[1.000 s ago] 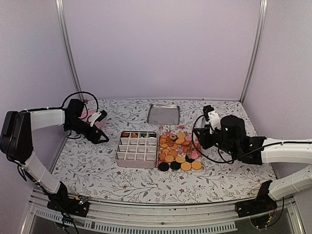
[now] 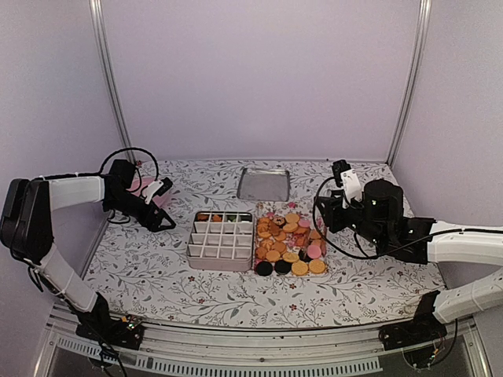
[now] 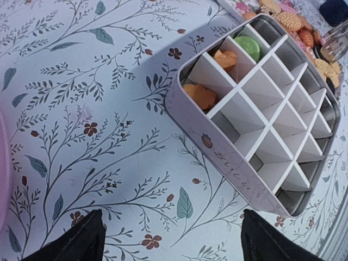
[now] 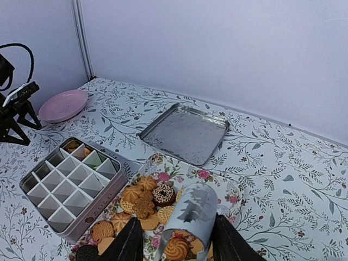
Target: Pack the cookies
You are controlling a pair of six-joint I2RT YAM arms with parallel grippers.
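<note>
A divided box (image 2: 220, 258) stands centre, with brown and green cookies (image 3: 248, 48) in some back compartments. To its right, assorted cookies (image 4: 144, 206) lie on a floral mat (image 4: 230, 190). My right gripper is raised over the cookies; a translucent, silvery cylinder (image 4: 193, 209) shows between its fingers in the right wrist view, and I cannot tell whether it is gripped. My left gripper stands open left of the box, with nothing between its fingers.
A metal tray (image 2: 263, 184) lies empty at the back middle. A pink plate (image 4: 62, 104) is at the far left behind my left gripper. The table front and back right are clear.
My right gripper has risen and shifted slightly right over the cookies. My left arm has not moved.
</note>
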